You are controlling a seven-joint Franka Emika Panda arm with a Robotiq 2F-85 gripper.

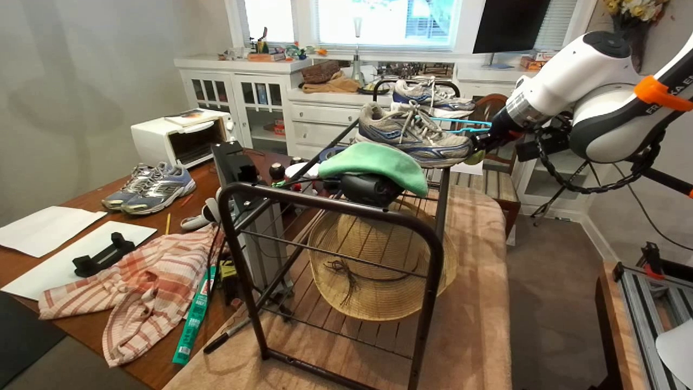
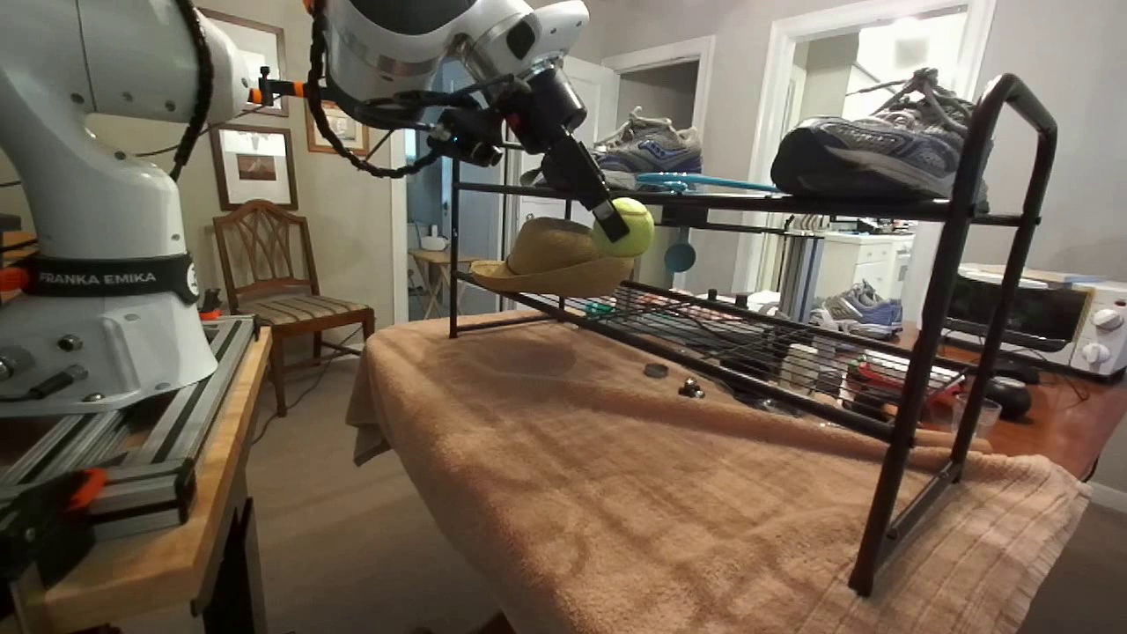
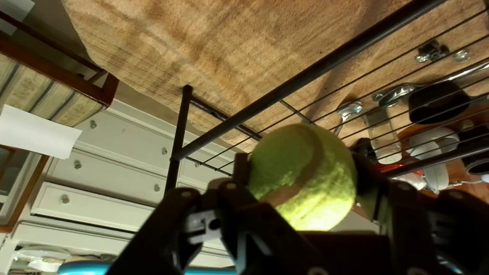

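A yellow-green tennis ball (image 3: 302, 176) sits between the two fingers of my gripper, which is shut on it in the wrist view. In exterior view 2 the ball (image 2: 623, 228) hangs in the air, just below the level of the rack's upper shelf and on its near side. From exterior view 1, only a sliver of the ball (image 1: 476, 157) shows past the toe of a grey shoe (image 1: 416, 133) on the top shelf. The dark metal rack (image 2: 930, 338) has two tiers, and a straw hat (image 2: 555, 259) rests on its lower one.
A green cap (image 1: 377, 162) and a second shoe (image 1: 432, 96) are on the upper shelf, with a light blue hanger (image 2: 703, 181). Part of the lower wire shelf (image 2: 729, 328) looks bare. Clear tan cloth (image 2: 592, 454) covers the table before the rack.
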